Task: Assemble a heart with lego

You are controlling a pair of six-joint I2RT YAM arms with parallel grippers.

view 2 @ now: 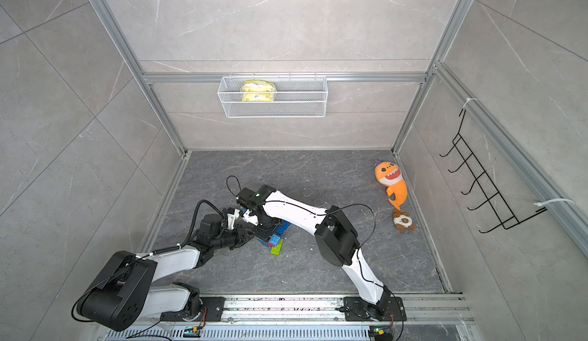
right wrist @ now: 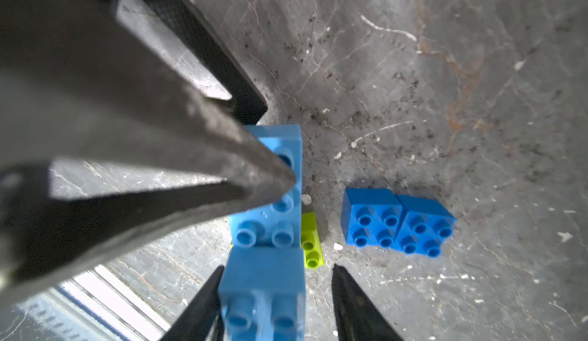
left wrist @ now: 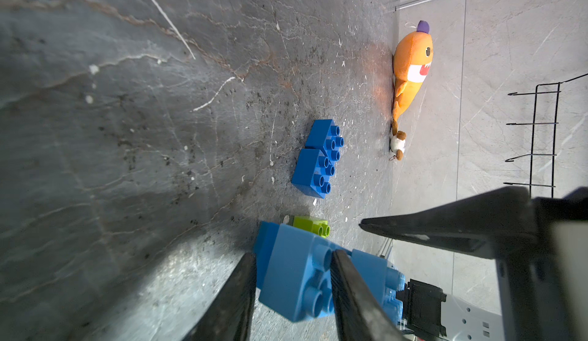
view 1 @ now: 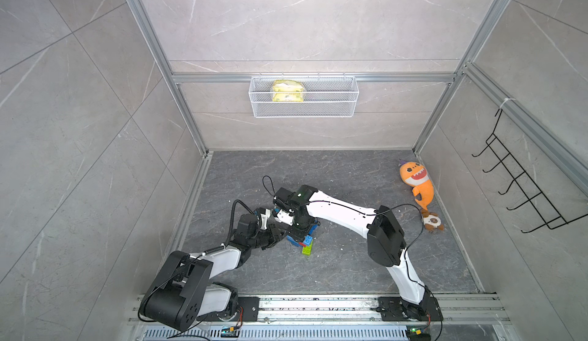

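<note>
Both grippers meet over the centre of the floor around joined light-blue bricks [left wrist: 288,267], which stand above a green brick [right wrist: 310,243]. In the left wrist view my left gripper has fingers either side of the nearest block; whether they press on it cannot be told. The right wrist view shows dark fingers of my left gripper at the upper part of the assembly, their grip unclear. Two dark-blue bricks [right wrist: 398,218] lie side by side apart from it. A bit of red shows under the bricks [view 1: 304,243].
An orange shark plush [view 1: 416,181] and a small brown-white plush [view 1: 431,221] lie along the right wall. A white wire basket [view 1: 303,109] and a black hook rack [view 1: 526,194] hang on walls. The back of the floor is clear.
</note>
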